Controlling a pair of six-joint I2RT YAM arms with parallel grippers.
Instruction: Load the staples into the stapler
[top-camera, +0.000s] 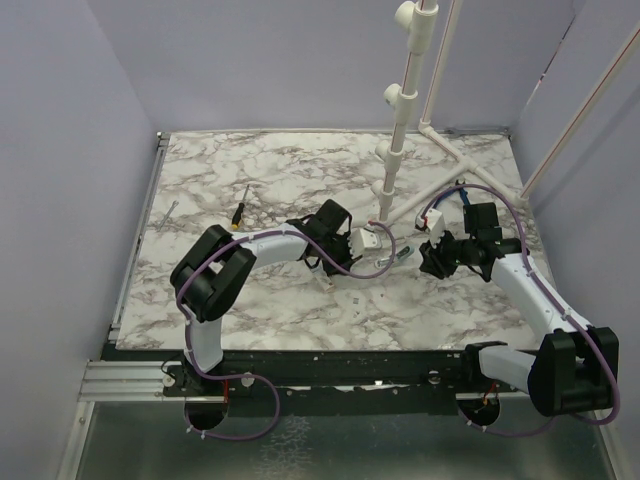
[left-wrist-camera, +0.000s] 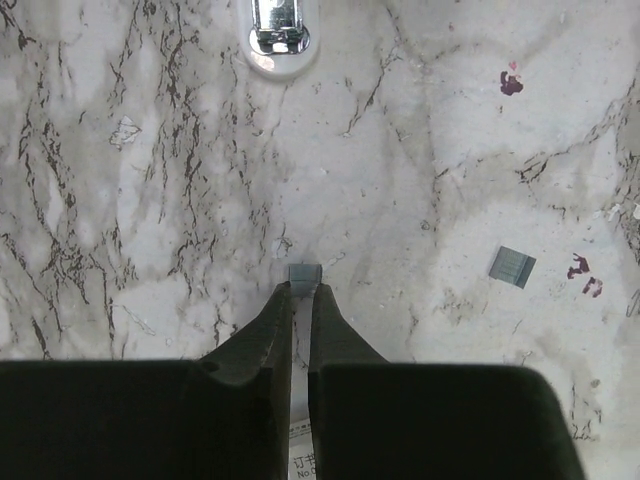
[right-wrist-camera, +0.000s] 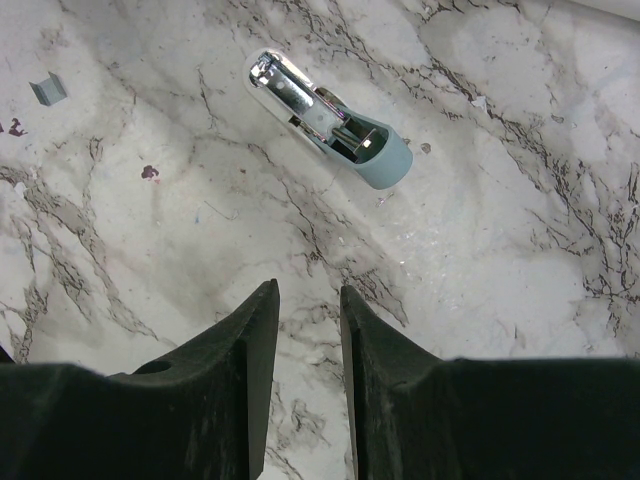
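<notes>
The stapler, silver and pale blue-grey with its mechanism exposed, lies on the marble table, also at the top of the left wrist view (left-wrist-camera: 275, 40). My left gripper points down with fingertips close together at a small grey staple strip (left-wrist-camera: 305, 272); whether it is held is unclear. A second staple piece (left-wrist-camera: 512, 266) lies to the right in that view. My right gripper hangs open above bare table, below the stapler in its view, with nothing between its fingers.
A screwdriver (top-camera: 238, 214) and a thin metal tool (top-camera: 167, 215) lie at the left. White pipe framework (top-camera: 440, 180) stands at the back right. The front of the table is mostly clear.
</notes>
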